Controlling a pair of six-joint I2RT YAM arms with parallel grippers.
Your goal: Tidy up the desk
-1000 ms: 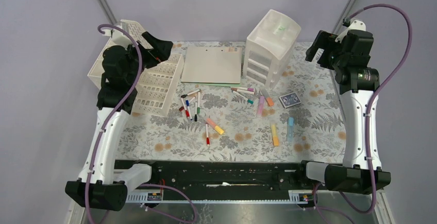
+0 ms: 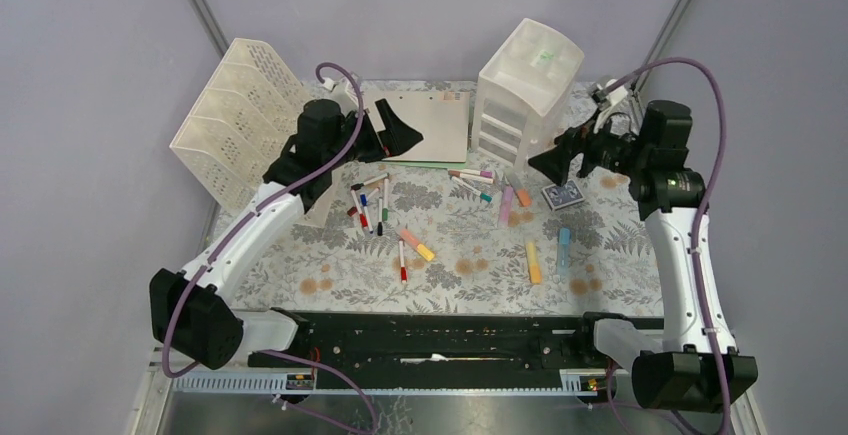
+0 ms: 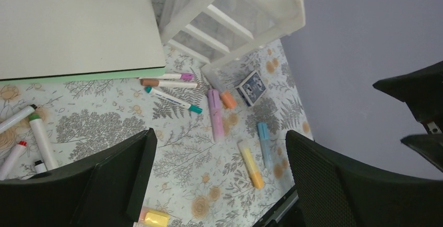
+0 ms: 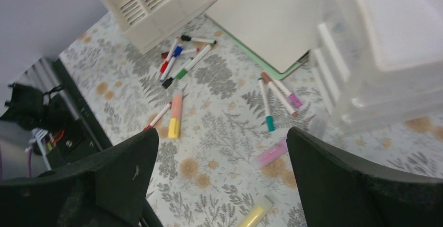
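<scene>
Markers (image 2: 380, 210) lie scattered left of centre, with more below the whiteboard (image 2: 420, 120). Highlighters lie apart: pink (image 2: 506, 207), yellow (image 2: 534, 261), blue (image 2: 563, 252), orange (image 2: 521, 192), and a pink-yellow one (image 2: 416, 244). A small card box (image 2: 563, 194) lies at right. My left gripper (image 2: 398, 127) hangs open over the whiteboard; its wrist view shows nothing between the fingers. My right gripper (image 2: 560, 160) is open beside the white drawer unit (image 2: 525, 75), above the desk; its wrist view shows nothing held.
A cream slotted organizer (image 2: 225, 125) stands at the back left, partly hidden by my left arm. The front middle of the desk (image 2: 470, 290) is mostly clear. Walls border the sides and back.
Both arms have moved inward: the left to the right over the whiteboard, the right leftward and down toward the drawer unit. The objects on the desk are unchanged.
</scene>
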